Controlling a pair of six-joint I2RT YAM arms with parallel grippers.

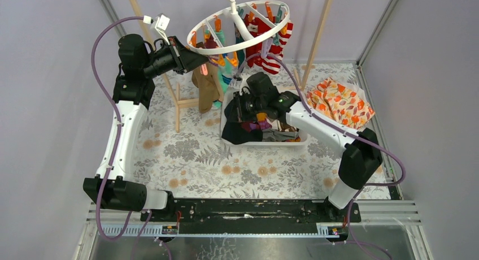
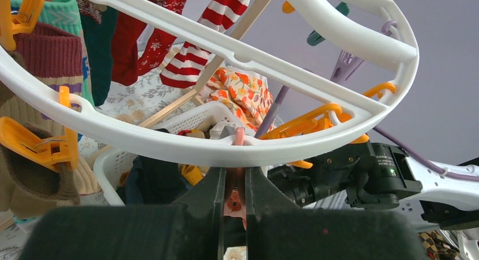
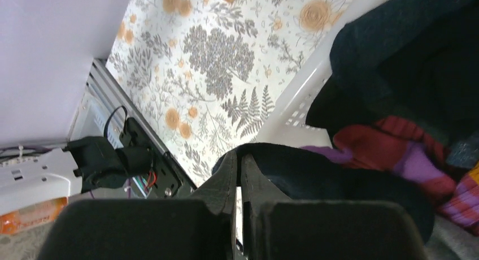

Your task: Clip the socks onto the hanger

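My left gripper (image 1: 192,59) is at the near-left rim of the white round hanger (image 2: 169,147), shut on a pink clip (image 2: 239,176) hanging from that rim. Socks hang clipped round the hanger: red-striped (image 2: 186,68), teal, brown and others, among orange clips (image 2: 39,147). Over the white basket (image 1: 299,140), my right gripper (image 1: 242,113) is shut on a dark sock (image 3: 305,169), whose edge is between its fingertips. More socks (image 3: 423,158) lie in the basket.
A wooden stand (image 1: 316,34) surrounds the hanger. An orange floral cloth (image 1: 339,104) lies right of the basket. The patterned floor in front of the basket is clear.
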